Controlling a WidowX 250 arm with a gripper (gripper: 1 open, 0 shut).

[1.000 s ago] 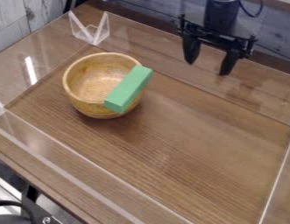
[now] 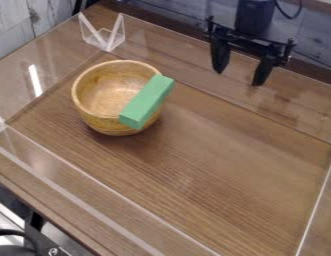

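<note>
My black gripper (image 2: 244,62) hangs at the top right over the wooden table, its two fingers spread apart, open with nothing visible between them. A tan round bowl (image 2: 94,89) sits at the left. A green block (image 2: 146,101) leans on the bowl's right side, partly over its rim.
A small clear plastic piece (image 2: 104,32) stands at the back left. The middle, right and front of the wooden table (image 2: 208,170) are clear. A dark object (image 2: 14,242) shows at the lower-left corner.
</note>
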